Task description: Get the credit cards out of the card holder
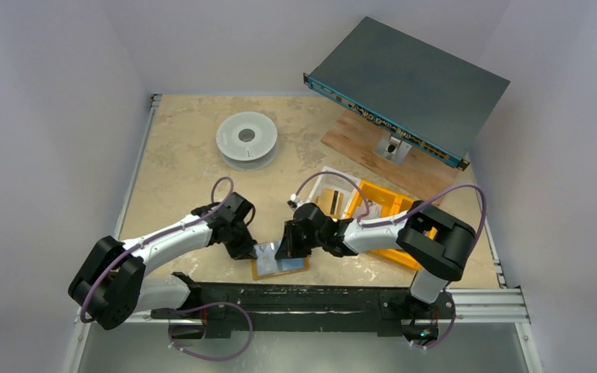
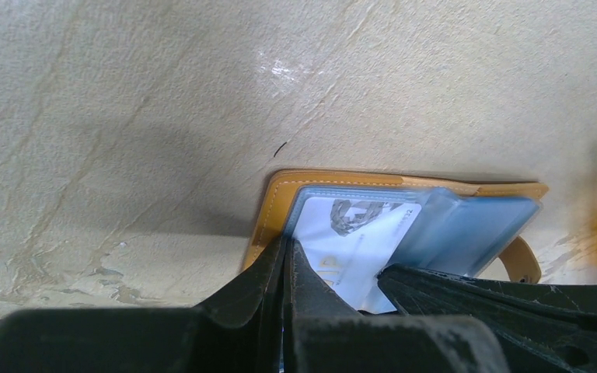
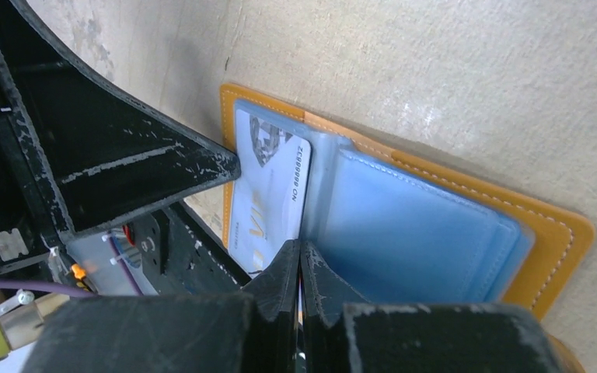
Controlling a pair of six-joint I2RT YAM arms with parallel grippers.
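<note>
The card holder lies open at the table's front, a tan cover with clear bluish sleeves. Inside its left sleeve is a white credit card with a grey printed picture and number. My left gripper is shut at the card's left side, against the holder's left part, with nothing visible between its fingers. Over the holder's middle, near the card's right edge, my right gripper is also shut, and nothing shows between its tips. Whether either touches the card I cannot tell. The holder's front part is hidden by the fingers.
To the right stand a white tray with cards in it and a yellow bin, partly under the right arm. A white spool sits at the back. Behind the holder, the table is clear.
</note>
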